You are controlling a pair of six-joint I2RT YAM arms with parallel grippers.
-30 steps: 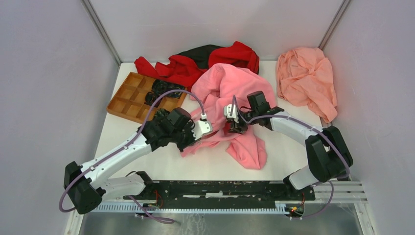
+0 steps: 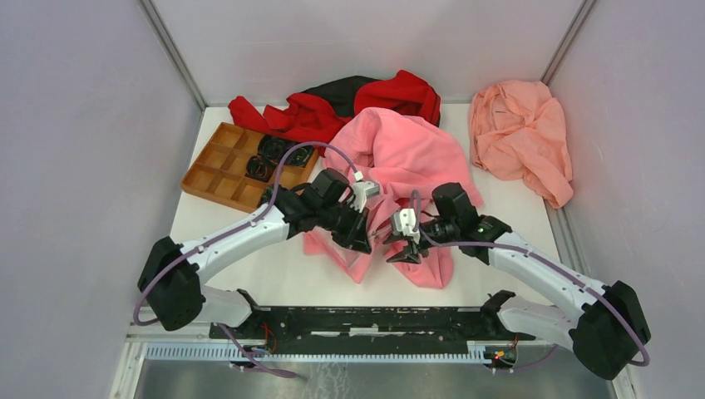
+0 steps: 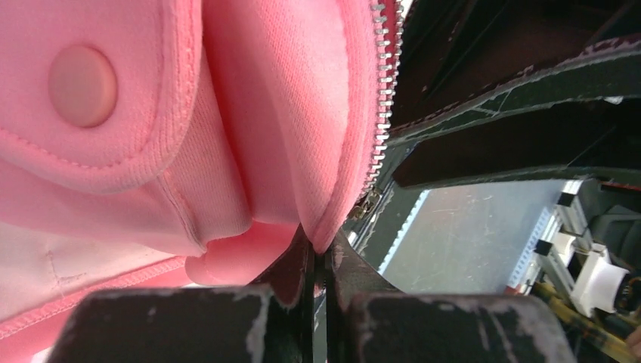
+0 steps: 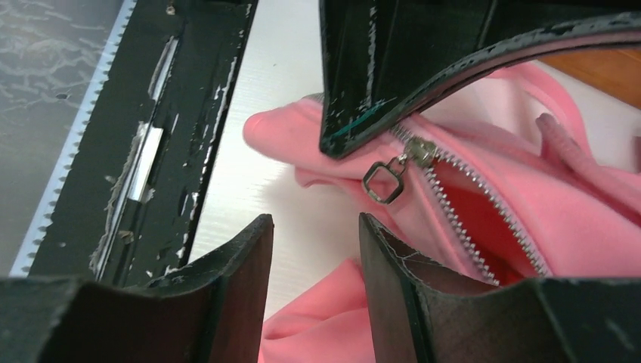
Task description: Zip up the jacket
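The pink jacket (image 2: 401, 150) lies bunched on the table, its lower hem lifted. My left gripper is shut on the bottom corner of the jacket's front edge, just beside the metal zipper teeth (image 3: 385, 83). In the right wrist view, the zipper slider (image 4: 420, 151) with its ring pull (image 4: 383, 183) hangs clear, close to a black finger of the left gripper. Past the slider the two rows of teeth spread apart. My right gripper stands open with nothing between its fingers; the ring pull is beyond and above its right fingertip.
A wooden compartment tray (image 2: 199, 180) holding black items sits at the left. Red and black garments (image 2: 399, 93) lie along the back, and a peach garment (image 2: 520, 137) at the back right. Both grippers are close together. Bare table shows at the front.
The left gripper has moved right, drawing the jacket's hem with it. My right gripper came toward the front edge, near the left one.
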